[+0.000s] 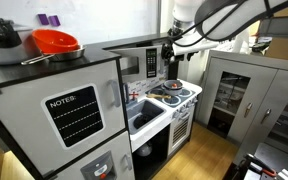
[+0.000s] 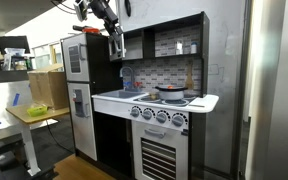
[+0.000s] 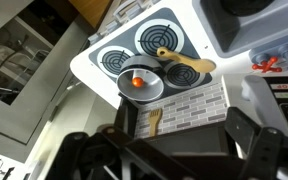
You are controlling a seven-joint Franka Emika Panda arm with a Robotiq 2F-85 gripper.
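My gripper stands open in the wrist view, its dark fingers wide apart with nothing held between them. It looks down on the toy kitchen from well above the counter. A grey pot (image 3: 141,80) with a small orange item (image 3: 138,82) inside sits on the stove top, beyond the fingers. Beside the pot lies a wooden spoon (image 3: 174,54). In exterior view 1 the gripper (image 1: 168,48) hangs high, near the microwave (image 1: 152,63). Exterior view 2 has the pot (image 2: 171,92) at the counter's right part.
Left of the stove is the sink (image 1: 143,116). A wooden utensil (image 3: 154,122) hangs against the tiled back wall. The tall fridge (image 1: 76,112) carries a red bowl (image 1: 55,41) and pans on top. Open floor (image 1: 206,155) lies before the kitchen.
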